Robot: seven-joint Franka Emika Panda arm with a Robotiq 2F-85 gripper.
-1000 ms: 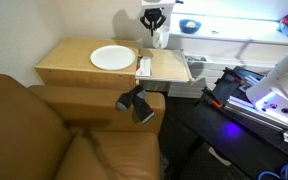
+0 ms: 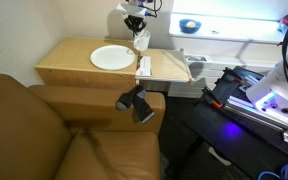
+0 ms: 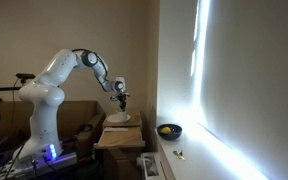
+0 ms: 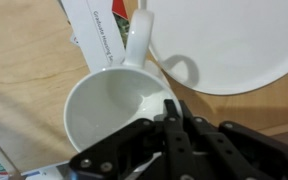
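A white mug [image 4: 112, 108] hangs from my gripper, which is shut on its rim. Its handle [image 4: 139, 38] points away from the fingers in the wrist view, and the inside looks empty. In exterior view 1 the mug [image 2: 142, 40] is at the back of the wooden table, with the gripper [image 2: 135, 21] above it. A round white plate [image 2: 114, 57] lies flat just left of the mug; in the wrist view the plate [image 4: 234, 45] fills the upper right. I cannot tell how far the mug is above the table.
A white printed card [image 4: 92, 28] lies beside the plate. A small pale item [image 2: 144, 66] lies near the table's front edge. To the left, the wooden top [image 2: 74, 62] is bare. Dark items [image 2: 135, 103] rest on the brown sofa. A dark bowl [image 2: 189, 26] stands on the sill.
Over the last second, the gripper and mug have moved left towards the plate in exterior view 1. The plate has stayed in place.
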